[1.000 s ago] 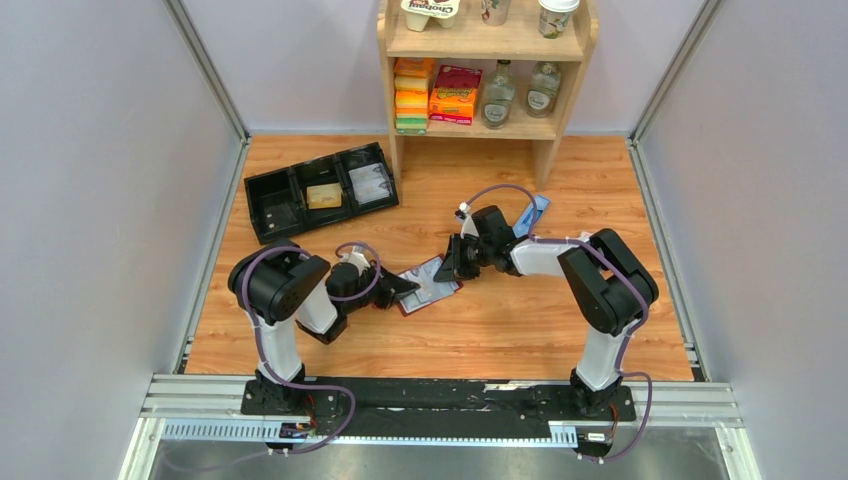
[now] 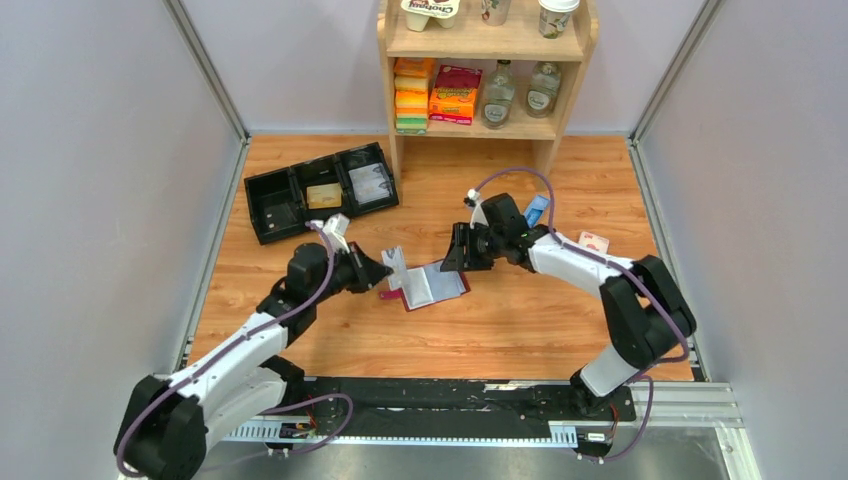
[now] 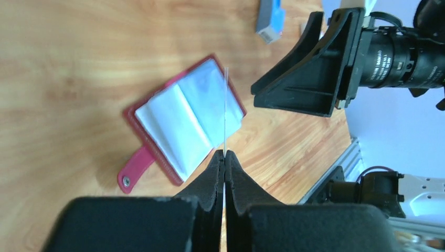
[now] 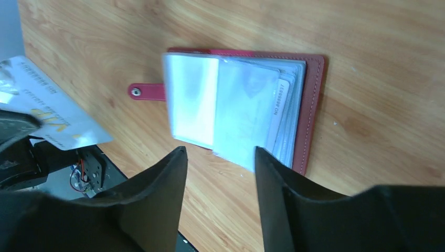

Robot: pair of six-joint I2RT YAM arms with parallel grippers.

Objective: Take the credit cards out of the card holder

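Note:
The maroon card holder lies open on the table, showing clear sleeves with a card edge among them. My left gripper is raised at the holder's left, shut on a thin white card, seen edge-on between its fingertips in the left wrist view. My right gripper hangs over the holder's right part, part open with nothing visible between its fingers.
A black three-compartment tray stands back left. A wooden shelf with bottles and packets is at the back. A blue box lies behind the right arm. The front table is clear.
My left arm has extended and lifted away from the holder, with the card now showing at its tip. My right arm has risen and shifted slightly rightward.

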